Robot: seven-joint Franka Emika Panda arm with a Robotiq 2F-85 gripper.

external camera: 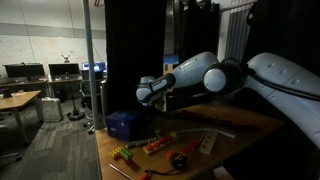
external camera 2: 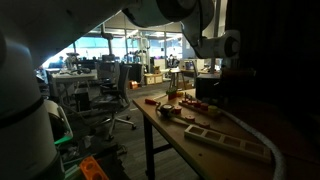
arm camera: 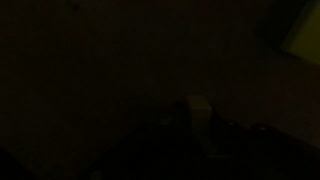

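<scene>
My gripper [external camera: 148, 104] is at the back of the table, pointing down beside a blue box [external camera: 121, 126] in exterior view 1. Its fingers are lost in shadow against the black curtain, so how far apart they stand does not show. The wrist view is nearly black. Low in its middle is a small pale, block-like shape [arm camera: 200, 104], which I cannot identify. A yellow thing [arm camera: 304, 38] cuts into the upper right corner there. Whether anything lies between the fingers cannot be made out.
Towards the table's front lie a green item [external camera: 122, 153], a red bar [external camera: 159, 144], a dark round item with red [external camera: 178, 161] and a pale slotted strip [external camera 2: 228, 141]. A long grey hose [external camera 2: 254, 132] curves over the right side. The table edge [external camera 2: 172, 143] faces the room.
</scene>
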